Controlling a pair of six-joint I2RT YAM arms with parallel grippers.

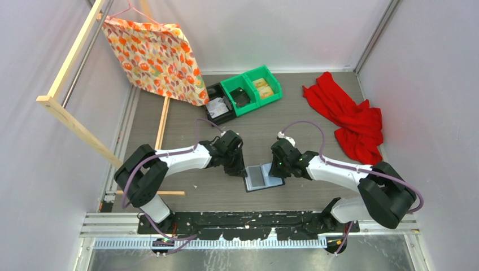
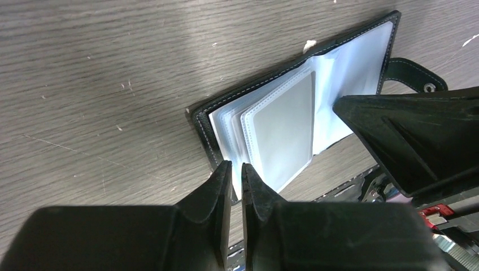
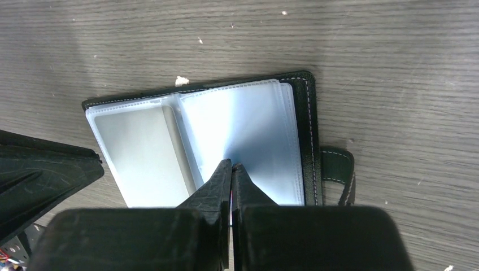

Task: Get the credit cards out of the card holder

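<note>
The black card holder point(image 1: 256, 177) lies opened on the grey table, with pale plastic sleeves point(image 2: 279, 130) and a blue-white flap point(image 3: 237, 124). My left gripper is at its left edge, tips low by the stacked sleeves, with a narrow gap between the fingers and nothing clearly held. My right gripper is shut, tips over the right-hand flap, nothing visible held. I cannot tell whether any cards are in the sleeves.
Green and black bins point(image 1: 251, 93) stand at the back. A red cloth point(image 1: 344, 121) lies right. A wooden frame point(image 1: 76, 127) with a patterned cloth point(image 1: 152, 56) stands left. Open table surrounds the holder.
</note>
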